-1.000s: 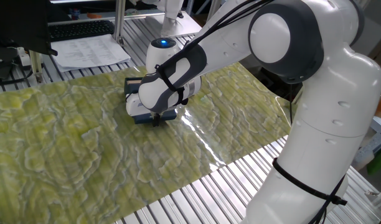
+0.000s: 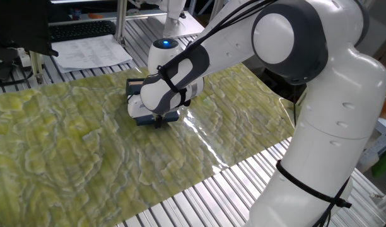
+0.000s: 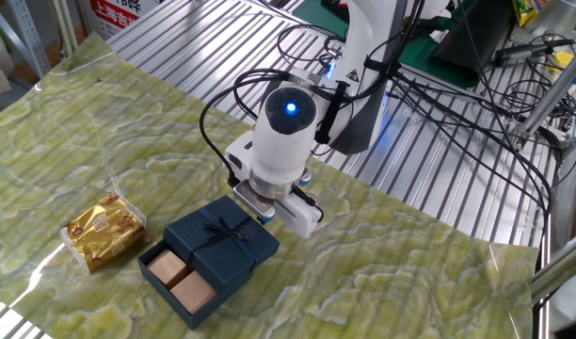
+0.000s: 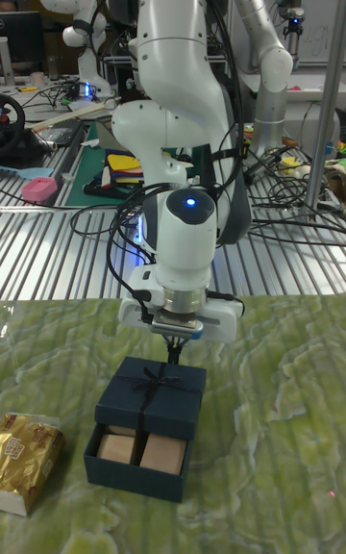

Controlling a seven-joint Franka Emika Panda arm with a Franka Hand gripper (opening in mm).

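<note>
A dark blue gift box stands on the green marbled mat. Its lid, tied with a dark ribbon, lies shifted back and tilted, so the front part of the box is uncovered. Two beige blocks show in that open part. My gripper points down at the rear edge of the lid, on the side nearer the robot's base. The dark fingers appear close together, shut, with nothing visible between them. Their tips are partly hidden behind the lid in the third exterior view; contact there is hard to judge.
A gold-wrapped packet lies beside the box, clear of it. The mat is free on the other side. Loose black cables hang around the arm. Papers and a keyboard lie beyond the mat.
</note>
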